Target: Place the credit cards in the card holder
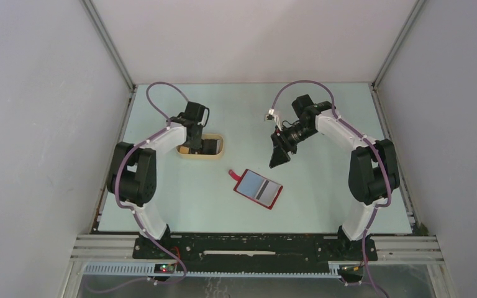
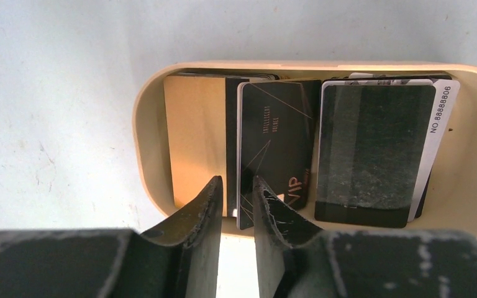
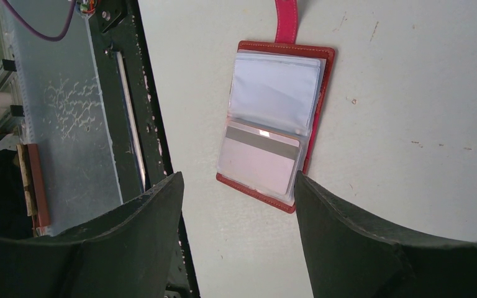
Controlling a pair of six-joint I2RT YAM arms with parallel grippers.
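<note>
A beige tray (image 2: 472, 198) holds stacks of cards: gold ones (image 2: 195, 136), a black VIP card (image 2: 276, 130) and dark cards (image 2: 369, 149) at the right. My left gripper is over the tray, its fingertips a little apart at the edge of the VIP card; whether they grip it is unclear. The red card holder (image 3: 267, 118), with clear sleeves and a strap, lies open on the table front centre. My right gripper hangs right of it with fingers apart, nothing between them.
Bare table (image 1: 242, 112) surrounds the tray and holder. The dark front rail (image 1: 242, 242) runs along the near edge, and walls enclose the sides and back.
</note>
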